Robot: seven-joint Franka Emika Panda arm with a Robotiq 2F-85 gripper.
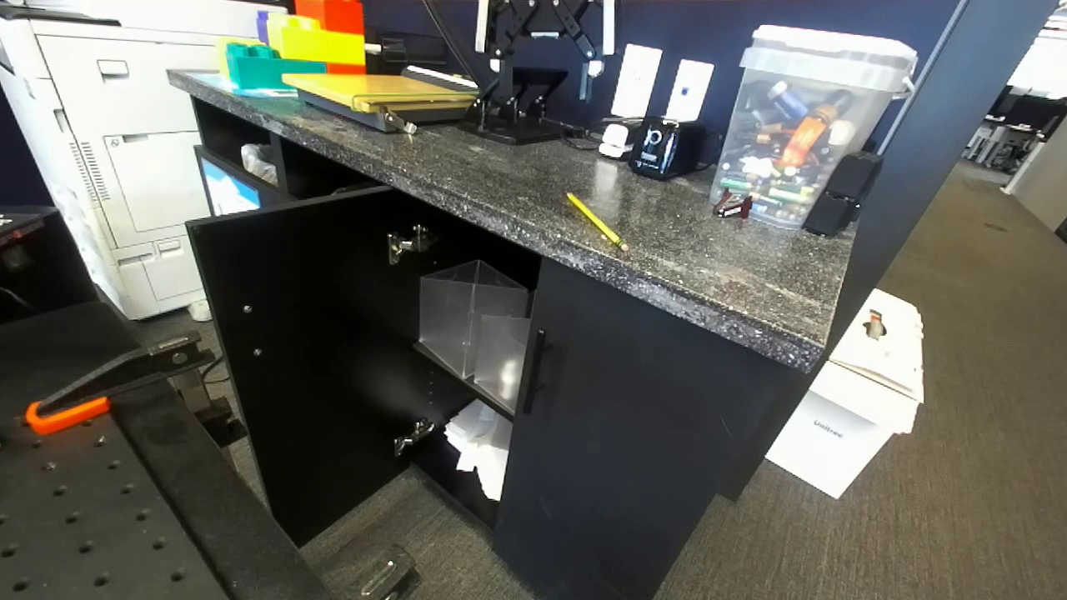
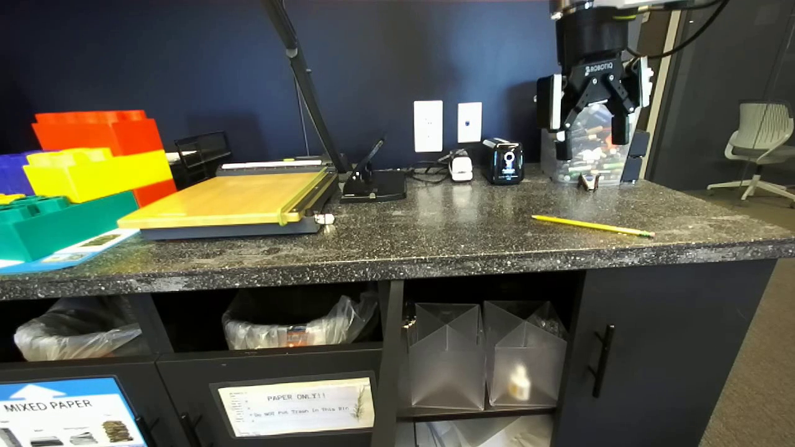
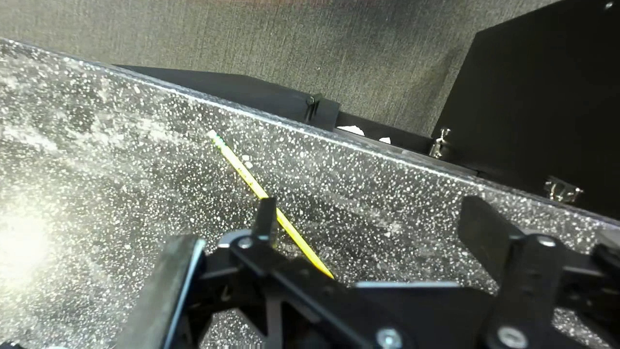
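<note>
A yellow pencil (image 1: 596, 221) lies on the speckled dark countertop (image 1: 690, 250), close to the front edge. In exterior view 2 the pencil (image 2: 593, 226) runs nearly along that edge, its eraser end to the right. My gripper (image 2: 592, 153) hangs above the counter, fingers downward and apart, with nothing between them. Its fingers also show at the top of exterior view 1. In the wrist view the pencil (image 3: 242, 171) slants beneath the left finger (image 3: 266, 218), which hides a bit of it; the lower end vanishes behind the gripper's body.
A clear bucket of markers (image 1: 800, 140), a black pencil sharpener (image 2: 504, 161) and a small stapler-like item (image 2: 589, 181) stand toward the back. A yellow paper cutter (image 2: 238, 200) and large toy bricks (image 2: 97, 160) occupy the left. One cabinet door (image 1: 310, 350) stands open below.
</note>
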